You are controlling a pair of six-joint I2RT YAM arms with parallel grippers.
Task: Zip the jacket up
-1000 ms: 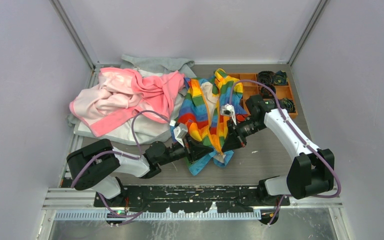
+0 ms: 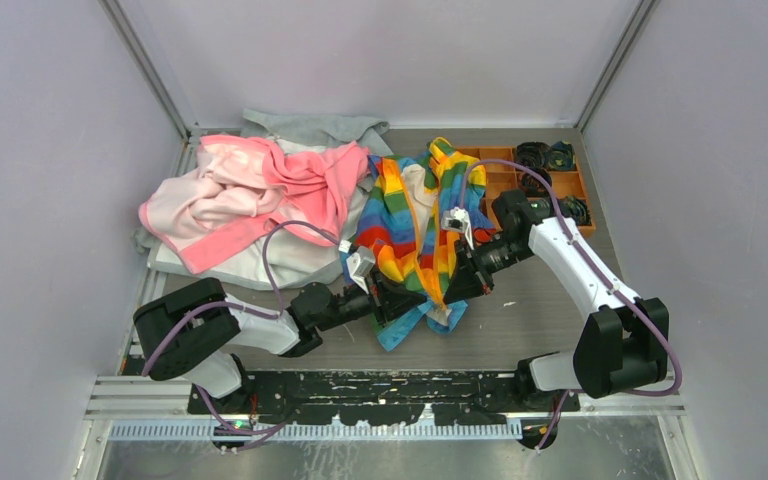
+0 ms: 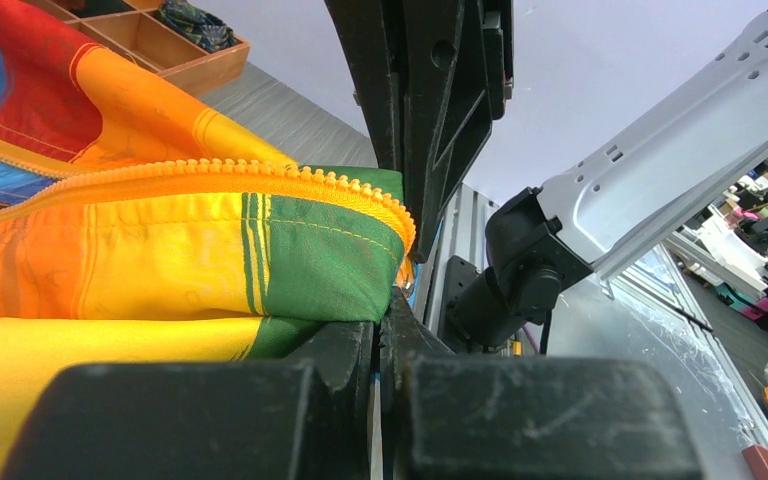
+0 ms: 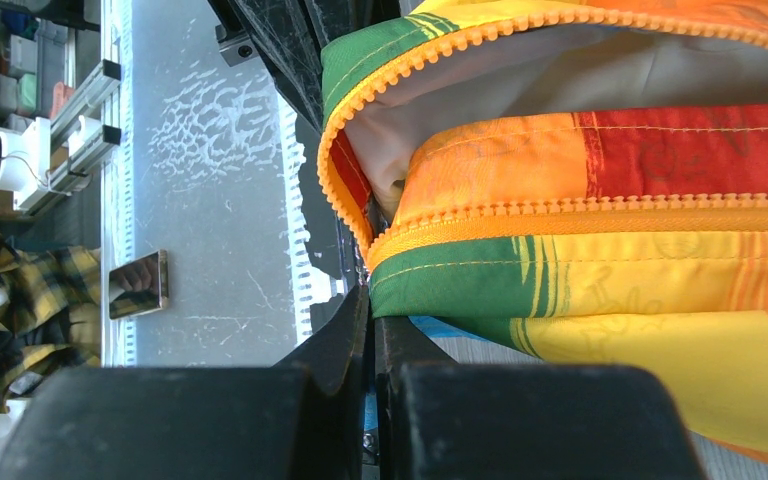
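Observation:
The rainbow-striped jacket (image 2: pixel 397 225) lies with its front parted and the pale lining showing between the edges. At its lower hem my left gripper (image 2: pixel 424 297) is shut on the green corner of one front panel (image 3: pixel 330 260), whose cloth runs into the fingertips. Close beside it, my right gripper (image 2: pixel 447 301) is shut on the other panel's green hem corner (image 4: pixel 440 280). In the right wrist view both orange rows of zipper teeth (image 4: pixel 550 207) converge at that gripper's tips. Whether the zipper's pin and slider are joined there is hidden by cloth and fingers.
A pink fleece (image 2: pixel 260 190) lies piled on pale cloth at the left. Behind the jacket on the right, a wooden compartment box (image 2: pixel 500 180) holds dark bundles. Bare table (image 2: pixel 520 320) shows to the right and in front.

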